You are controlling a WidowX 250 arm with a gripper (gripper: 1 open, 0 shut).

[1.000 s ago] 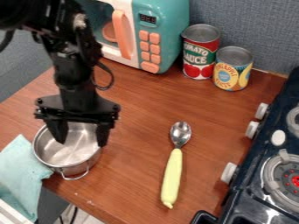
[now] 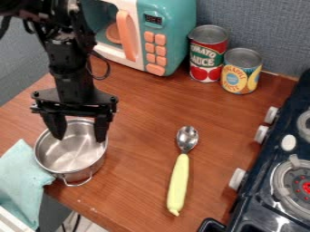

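Note:
My black gripper (image 2: 75,116) hangs over the steel pot (image 2: 80,156) on the left of the wooden counter, its fingers just above or at the pot's back rim. Whether the fingers are open or shut, and whether anything is between them, is hard to tell against the pot. A spoon (image 2: 183,159) with a pale yellow handle lies in the middle. A red tomato sauce can (image 2: 208,59) and a yellow can (image 2: 240,75) stand at the back.
A teal toy microwave (image 2: 155,36) stands at the back, a black stove (image 2: 278,172) at the right. A light blue cloth (image 2: 22,177) lies at the front left. The counter (image 2: 145,109) is clear around the spoon.
My gripper has shifted slightly up from the pot over the last second. The objects on the counter look unmoved.

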